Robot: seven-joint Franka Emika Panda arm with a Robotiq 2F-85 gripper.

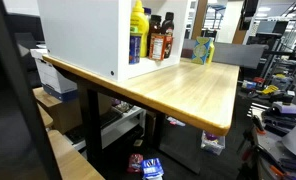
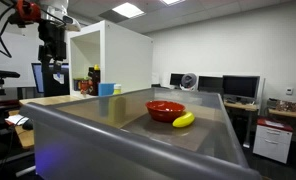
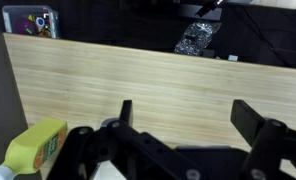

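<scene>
In the wrist view my gripper stands open, its two dark fingers wide apart over the pale wooden tabletop (image 3: 188, 85), with nothing between them. A yellow-green bottle with a white cap (image 3: 36, 148) lies toward the lower left of that view, outside the fingers. At the left of exterior view 2 the arm (image 2: 50, 22) reaches over from above, its gripper too small there to read. A red bowl (image 2: 166, 107) and a yellow banana-shaped thing (image 2: 184, 120) rest beside each other on a grey surface (image 2: 133, 122), far from the gripper.
Several bottles, including a yellow one (image 1: 139, 20) and a red-brown one (image 1: 157, 46), stand by the white shelf unit (image 1: 93, 35). Another container (image 1: 203, 50) is farther along the wooden table (image 1: 178, 88). Much of the tabletop is clear. Boxes and cables litter the floor below.
</scene>
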